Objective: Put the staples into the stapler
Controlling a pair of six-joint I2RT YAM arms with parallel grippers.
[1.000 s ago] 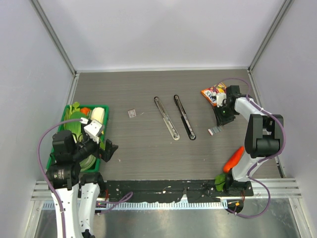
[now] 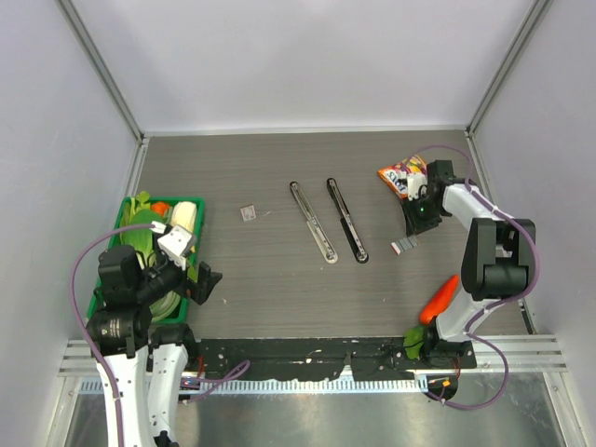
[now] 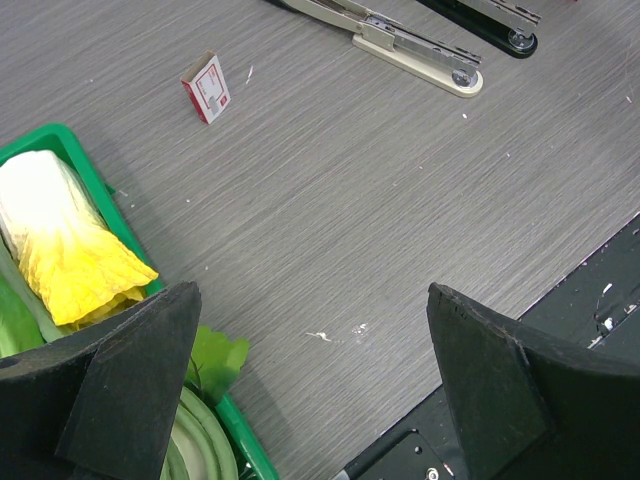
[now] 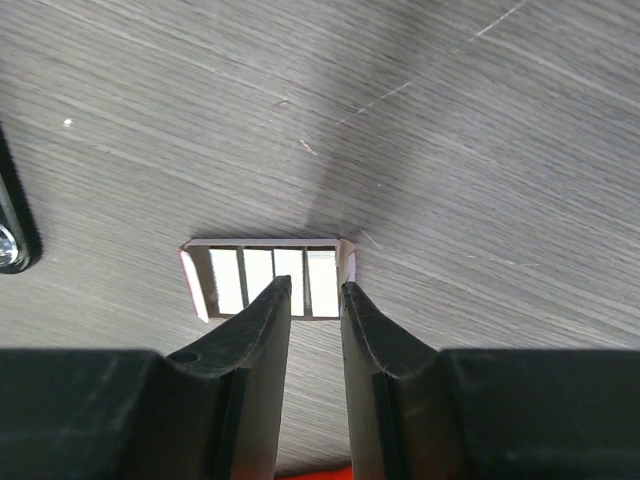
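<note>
Two opened staplers, a white one (image 2: 314,222) and a black one (image 2: 347,221), lie lengthwise across the middle of the table. An open box of staples (image 4: 270,280) lies on the right side, several pale staple strips side by side in it. Over that box's near right end, my right gripper points down, its fingertips a small gap apart and apparently nothing between them. A second small box (image 3: 208,88), white and red, sits on the left part of the table. My left gripper is wide open above bare table beside the green basket.
The green basket (image 2: 199,228) of vegetables fills the left edge. A snack bag (image 2: 396,176) lies behind the right gripper, and an orange-red carrot (image 2: 440,299) lies near the right front. Table between the left box and basket is clear.
</note>
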